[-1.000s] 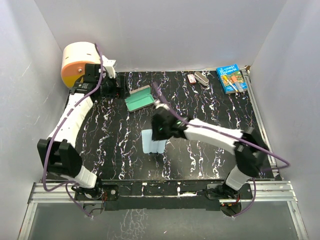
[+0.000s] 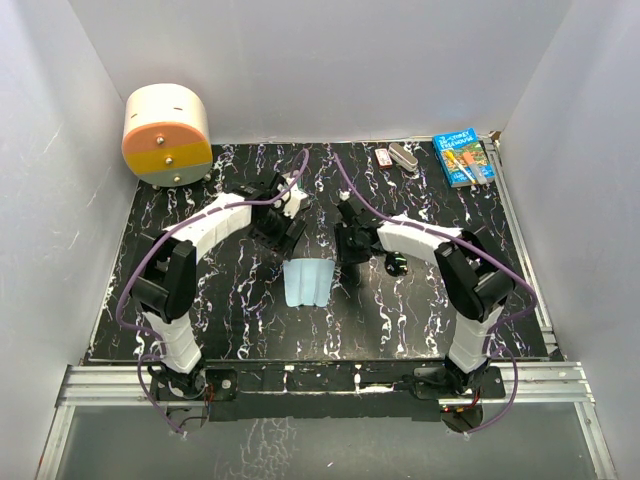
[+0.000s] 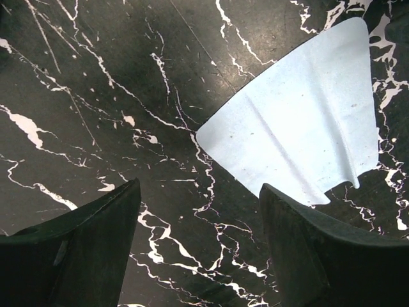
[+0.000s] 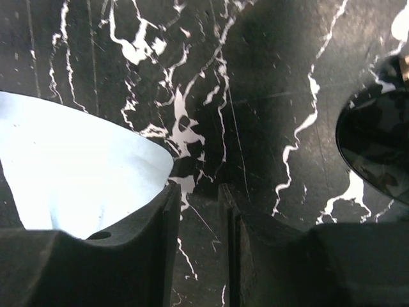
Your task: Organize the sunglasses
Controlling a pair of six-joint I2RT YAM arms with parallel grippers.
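Note:
A pale blue cloth [image 2: 309,283] lies flat on the marbled table, creased lengthwise with a wavy front edge. My left gripper [image 2: 287,243] hangs by its far left corner; in the left wrist view the fingers stand wide and the fingers are apart from the cloth [image 3: 300,115]. Right of the cloth is my right gripper [image 2: 350,250], its fingers separated by a narrow empty gap in the right wrist view. Dark sunglasses [image 2: 396,264] rest right of it, one black lens [image 4: 378,141] showing at the right wrist view's edge. My left arm largely hides the green case.
A rounded drawer box [image 2: 168,135] stands at the back left. Along the back are a small red-and-white box [image 2: 383,158], a beige case [image 2: 403,157] and a blue book [image 2: 463,157]. The front of the table is clear.
My left gripper has come from the drawer box to the cloth, covering the green case. My right gripper has moved from above the cloth to its right side.

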